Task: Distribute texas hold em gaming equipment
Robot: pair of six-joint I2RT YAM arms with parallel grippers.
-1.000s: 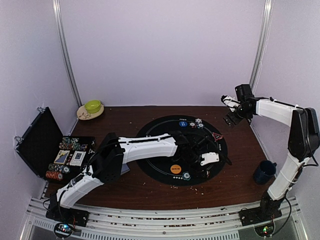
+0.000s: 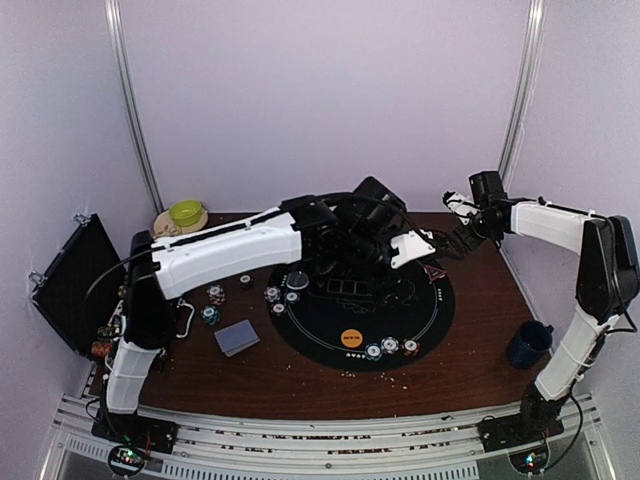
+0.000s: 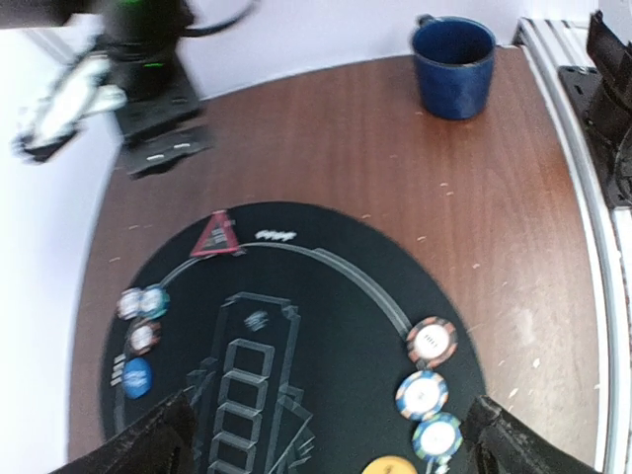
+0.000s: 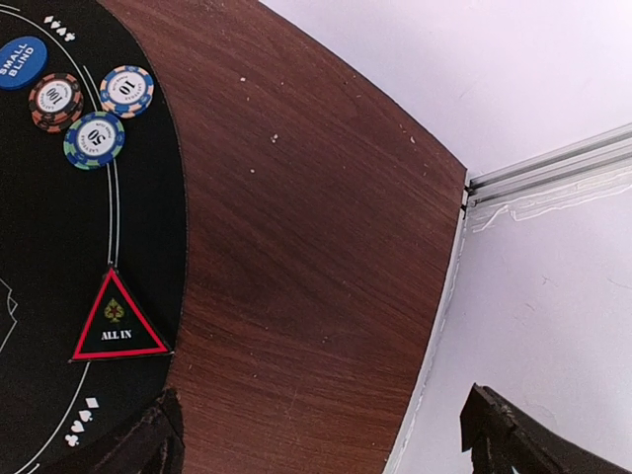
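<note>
Lifted over the black round poker mat point(image 2: 330, 325), my left gripper is open, its fingers point(image 3: 163, 444) apart with nothing between them. Three chips lie along the mat's front edge: a red-brown one point(image 3: 432, 342), a blue one point(image 3: 422, 395) and a teal one point(image 3: 437, 436). Beside them is the orange disc point(image 2: 352, 338). My right gripper is open and empty at the back right, over bare wood. In the right wrist view, the ALL IN triangle point(image 4: 118, 321), the blue SMALL BLIND disc point(image 4: 22, 62) and three chips lie on the mat.
The open chip case point(image 2: 70, 290) stands at the left, partly behind the left arm. A card deck point(image 2: 237, 337) and several loose chips lie left of the mat. The dark blue mug point(image 2: 529, 344) stands at the right; a green bowl point(image 2: 185, 212) is at the back left. Front-right wood is clear.
My left arm has risen and swung toward the back, away from the mat's front edge, uncovering the chips there and the card deck. The right arm has stayed still.
</note>
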